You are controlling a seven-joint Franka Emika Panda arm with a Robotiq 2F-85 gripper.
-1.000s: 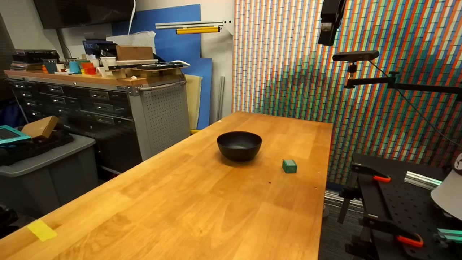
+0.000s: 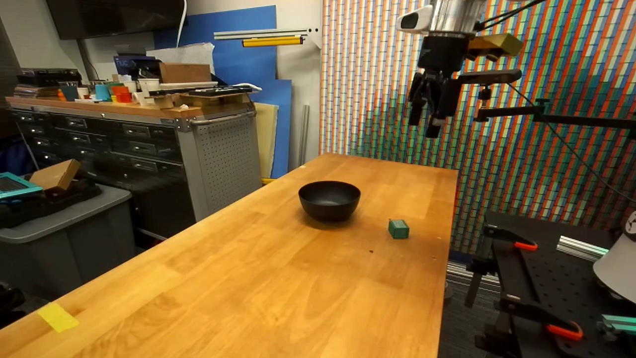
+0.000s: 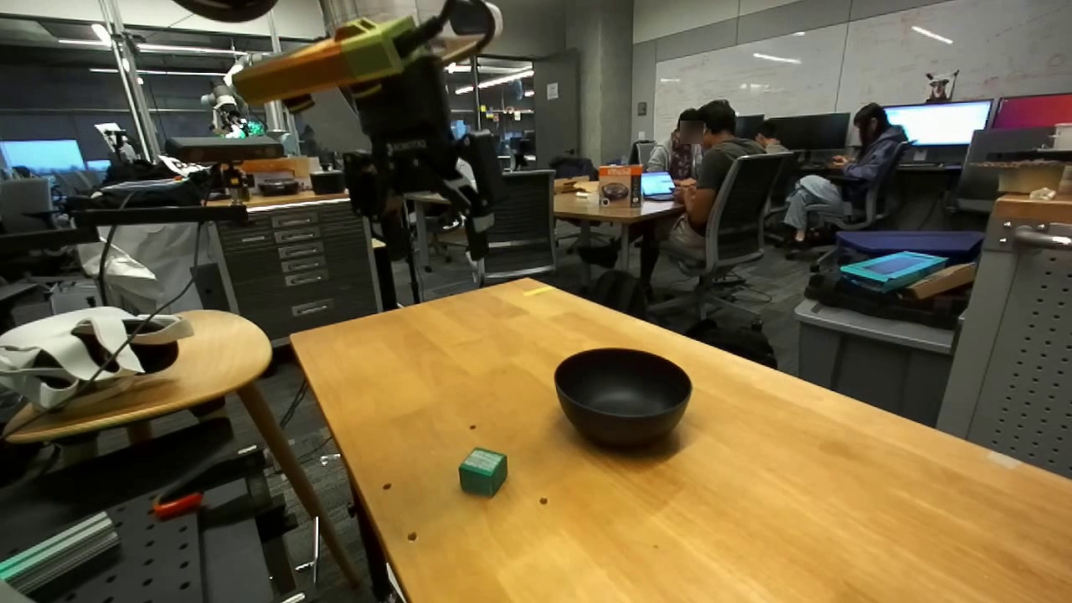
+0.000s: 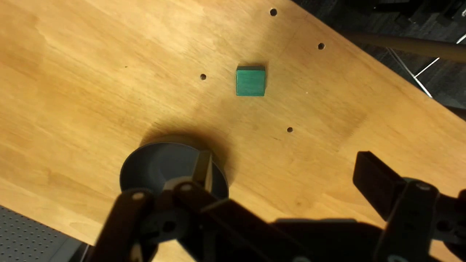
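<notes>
A small green cube (image 2: 399, 229) rests on the wooden table, a short way from a round black bowl (image 2: 329, 202). In the wrist view the cube (image 4: 251, 81) lies above the middle, and the bowl (image 4: 153, 168) is lower left, partly covered by one finger. The bowl (image 3: 622, 397) stands upright in exterior view 2, with the cube (image 3: 483, 472) to its left and nearer. My gripper (image 2: 422, 128) hangs high above the table, well clear of both. Its fingers are wide apart in the wrist view, open with nothing between them.
Bare wood surrounds the cube and bowl on the table (image 2: 268, 280). A yellow tape strip (image 2: 58, 316) marks one end. Beside the table stand a black cart (image 2: 554, 280) and a stool (image 3: 216, 352) bearing a white headset. A camera on an arm (image 2: 490, 77) sits near my gripper.
My gripper has come down into exterior view 1 from its top edge and shifted somewhat left. The cube and bowl have not moved.
</notes>
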